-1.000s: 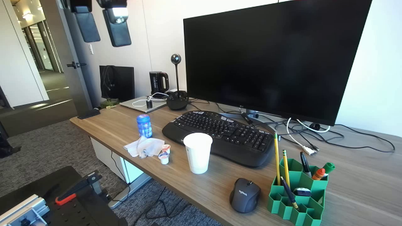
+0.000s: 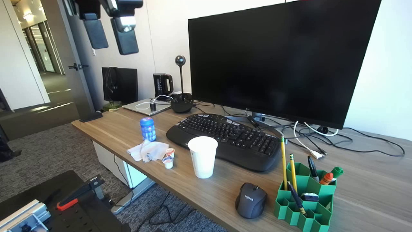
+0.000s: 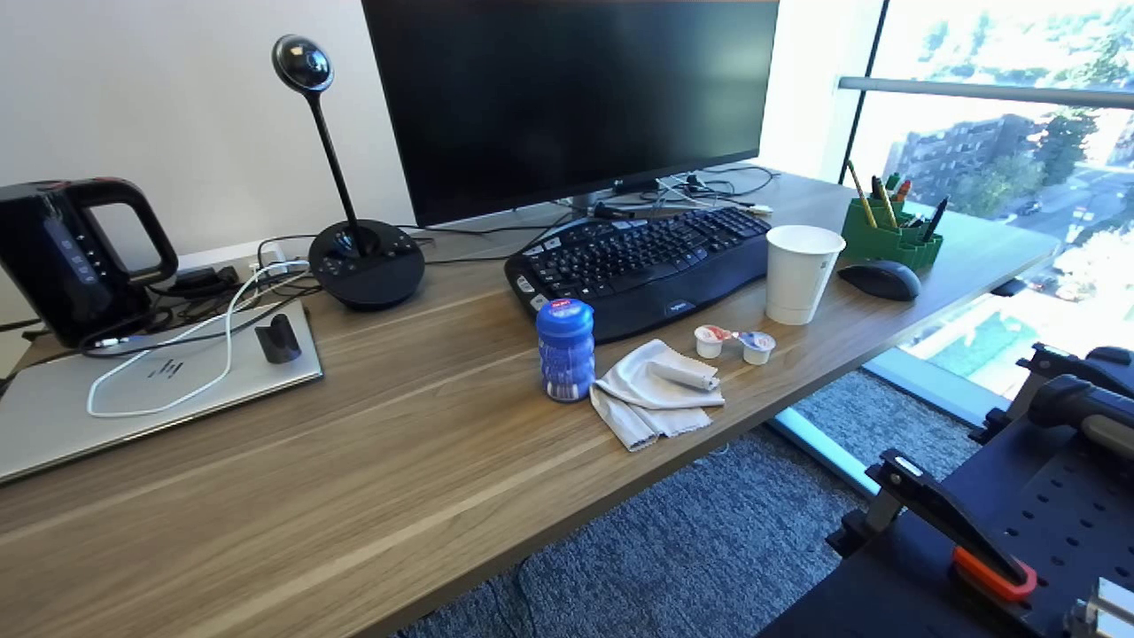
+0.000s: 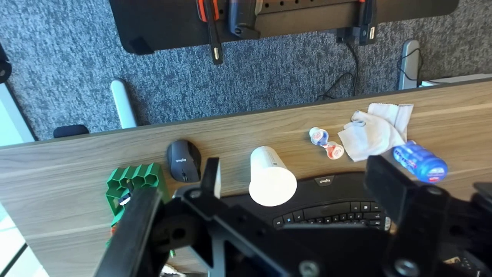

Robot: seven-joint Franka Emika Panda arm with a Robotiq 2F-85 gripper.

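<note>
High above the desk, my gripper [image 2: 112,43] stands open with nothing between its fingers, at the upper left of exterior view 1. It is out of sight in exterior view 2. A white paper cup [image 2: 203,158] stands upright in front of the keyboard. To its left sit two small joined creamer cups [image 3: 733,342], a crumpled white cloth [image 3: 656,393] and a blue bottle [image 3: 565,351] standing upright. In the wrist view the dark fingers spread wide in the lower half, and the white cup [image 4: 272,177] appears between them.
A black keyboard [image 2: 228,137] lies below the large monitor [image 2: 278,62]. Right of the cup are a mouse [image 2: 251,200] and a green holder [image 2: 305,216] with pens and pencils. A webcam stand [image 3: 367,266], laptop [image 3: 64,409] and kettle [image 3: 80,255] occupy the far left. The front-left desk is clear.
In exterior view 1, my gripper has come slightly lower and a little to the right, still open. The objects on the desk have not moved.
</note>
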